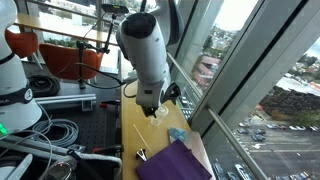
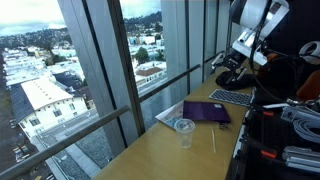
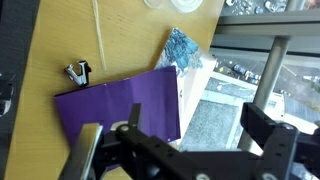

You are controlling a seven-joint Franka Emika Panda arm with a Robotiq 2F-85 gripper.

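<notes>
My gripper is open in the wrist view, its fingers wide apart above a flat purple item [image 3: 125, 108], with nothing held. A clear cup [image 2: 185, 129] stands on the wooden table; in exterior view 1 the lowered arm partly covers it, and only its edge shows at the top of the wrist view. Beside the purple item lie a small metal and black tool [image 3: 78, 73] and a thin pale stick [image 3: 98, 32]. Crumpled blue material [image 3: 180, 48] lies on the other side, next to a white sheet [image 3: 199, 72].
A window with a metal frame [image 3: 268, 72] borders the table on one side. Loose black cables [image 1: 58, 130] and dark equipment occupy the robot's side. Bare tabletop [image 2: 150, 160] spreads out in front of the cup in exterior view 2.
</notes>
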